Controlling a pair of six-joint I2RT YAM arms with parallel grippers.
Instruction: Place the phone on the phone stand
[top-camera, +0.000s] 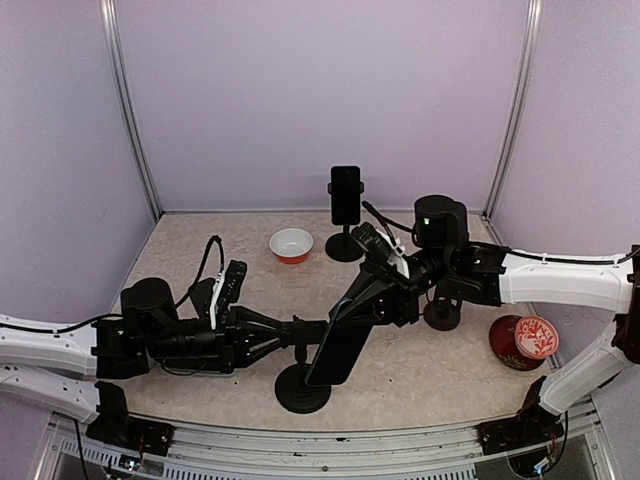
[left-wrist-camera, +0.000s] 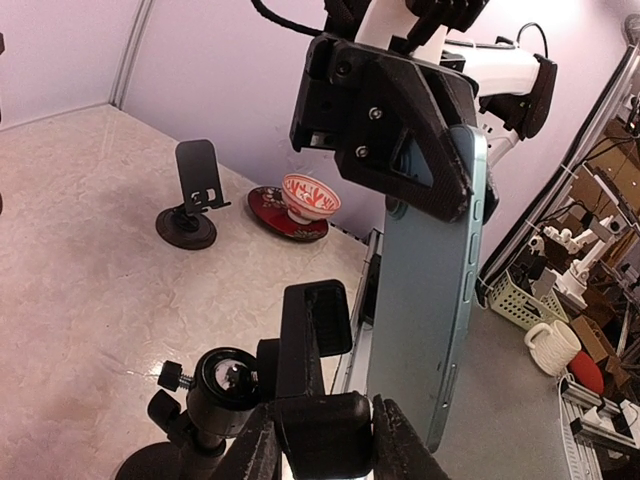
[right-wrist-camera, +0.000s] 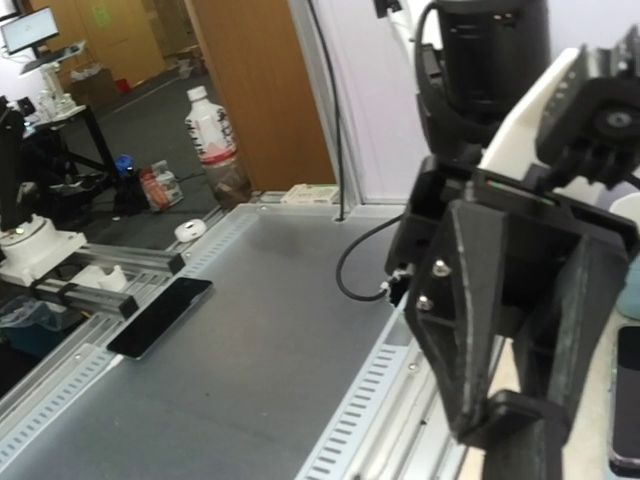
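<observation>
The phone stand (top-camera: 300, 387) with its round base is at the front middle of the table. My left gripper (top-camera: 291, 330) is shut on the stand's holder (left-wrist-camera: 318, 424), seen close in the left wrist view. My right gripper (top-camera: 355, 305) is shut on the phone (top-camera: 337, 352), which hangs tilted just right of and in front of the holder. In the left wrist view the phone (left-wrist-camera: 415, 300) shows its light blue back and side buttons, beside the holder. The phone's contact with the holder is unclear.
Another stand with a dark phone (top-camera: 346, 195) stands at the back. A white-orange bowl (top-camera: 291, 243) is left of it. A further stand (top-camera: 441, 315) and a patterned bowl on a red plate (top-camera: 505, 350) are at the right.
</observation>
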